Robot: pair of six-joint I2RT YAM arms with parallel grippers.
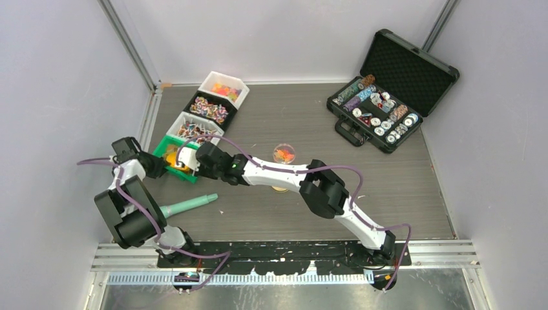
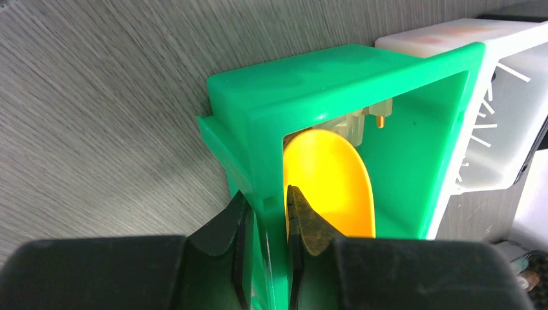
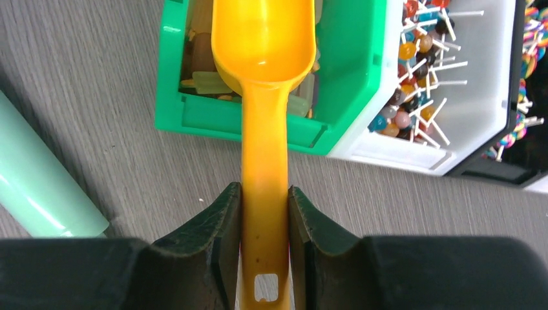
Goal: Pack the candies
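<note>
An orange scoop (image 3: 265,129) has its handle in my right gripper, which is shut on it. Its bowl lies over the green bin (image 3: 171,77), where bottle-shaped gummies (image 3: 207,82) show around it. In the left wrist view, the wall of the green bin (image 2: 268,194) stands between the fingers of my left gripper; whether they press on it, I cannot tell. The scoop's bowl (image 2: 333,181) appears just inside that wall. A clear round jar (image 1: 284,154) with orange candies stands mid-table.
Joined to the green bin are a white bin of lollipops (image 1: 194,129), a black bin of colourful candies (image 1: 210,110) and a white bin of gummies (image 1: 226,88). A green tube (image 1: 194,203) lies in front. An open chip case (image 1: 388,106) occupies the back right.
</note>
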